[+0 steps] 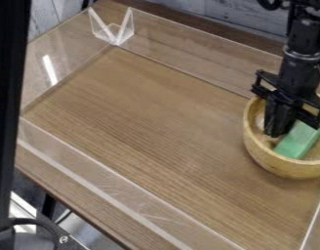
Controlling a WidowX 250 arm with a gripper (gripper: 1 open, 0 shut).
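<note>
A wooden bowl (287,168) sits at the right side of the wooden table, with a green block (296,143) lying inside it. The black gripper (275,125) reaches down from the upper right, its fingers inside the bowl just left of the green block. Its fingertips are partly hidden, and I cannot see anything held between them.
The table (137,127) is clear through the middle and left. A clear plastic bracket (112,29) stands at the back left. Dark equipment runs along the left edge.
</note>
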